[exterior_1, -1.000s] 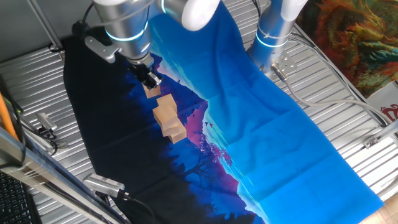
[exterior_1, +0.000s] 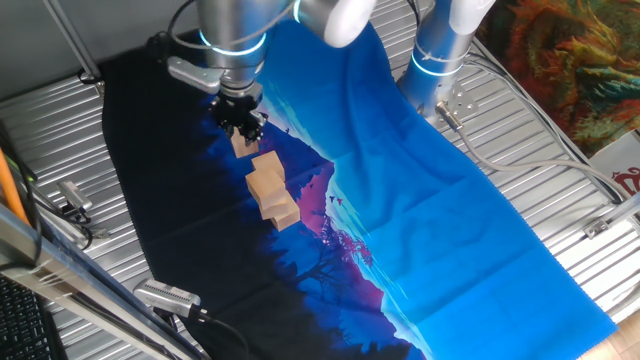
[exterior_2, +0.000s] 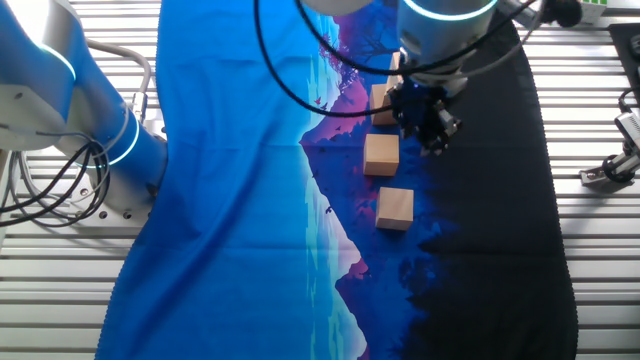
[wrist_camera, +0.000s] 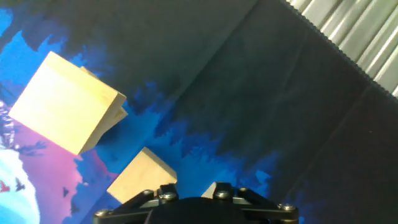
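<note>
Several plain wooden blocks lie in a rough row on the cloth. My gripper (exterior_1: 240, 122) is over the end block (exterior_1: 245, 147), partly covering it in exterior view 1. In the wrist view its fingertips stand apart, and a small corner of a block (wrist_camera: 209, 191) shows between them; no grip on it is visible. Beside it is another block (wrist_camera: 143, 177). Farther left, a larger-looking block (wrist_camera: 65, 102) overlaps one beneath it, as if stacked. Exterior view 2 shows the end block (exterior_2: 395, 208) and its neighbour (exterior_2: 381, 155) apart, with the gripper (exterior_2: 428, 128) off to one side.
The patterned cloth (exterior_1: 420, 220) has slight folds and covers the slatted metal table (exterior_2: 60, 290). Its blue side and most of its black side are bare. The base of my arm (exterior_1: 440, 55) stands at the back. A silver device (exterior_1: 168, 297) sits near the front left.
The arm has swung right in exterior view 1 and stands more upright. My gripper remains near the end block, and the blocks have not visibly moved.
</note>
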